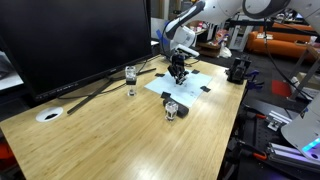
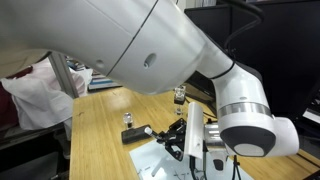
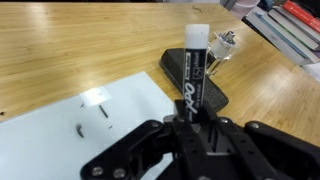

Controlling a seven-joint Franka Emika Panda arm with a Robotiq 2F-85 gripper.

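Note:
An Expo marker [image 3: 195, 65], with a black barrel and white lettering, stands up from between the black fingers of my gripper, which is shut on it. Below lies a white sheet or board [image 3: 45, 135] on the table, bearing short dark marks [image 3: 80, 130]. In exterior view 1 the gripper [image 1: 179, 78] is low over this white surface [image 1: 190, 92]. Whether the marker's lower end touches the surface is hidden. A black eraser-like block [image 3: 172, 66] lies at the sheet's edge.
A clear cup-like object [image 1: 171, 110] stands near the block, and another clear item [image 1: 131, 82] is further back beside the monitors [image 1: 85, 42]. A black holder [image 1: 238, 70] sits at the table's right. The wooden table's left part [image 1: 70, 140] is mostly bare.

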